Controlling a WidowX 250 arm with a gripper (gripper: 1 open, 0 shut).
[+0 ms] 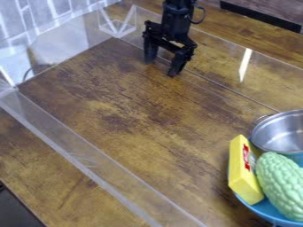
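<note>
My black gripper [168, 50] is at the top centre of the camera view, low over the back of the wooden table [130, 115]. Its two fingers stand open with nothing between them.
At the lower right are a steel pot [281, 133], a yellow box [243, 168] and a green corn-like object [282, 186] in a blue bowl [260, 210]. Clear plastic walls run along the table's edges. The middle and left of the table are bare.
</note>
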